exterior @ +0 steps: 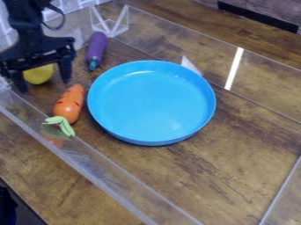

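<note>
My black gripper point(38, 63) is at the upper left, its fingers open around or just over a round yellow toy point(40, 76), which it partly hides. An orange carrot toy point(69, 103) with pale green leaves lies to the lower right of it, and a purple eggplant-like toy point(97, 48) lies above and to the right. A large blue plate point(150, 125) sits in the centre.
Clear plastic walls point(106, 176) border the wooden work area point(223, 167). A small white wire piece point(108, 19) is at the top. The right side of the floor is bare.
</note>
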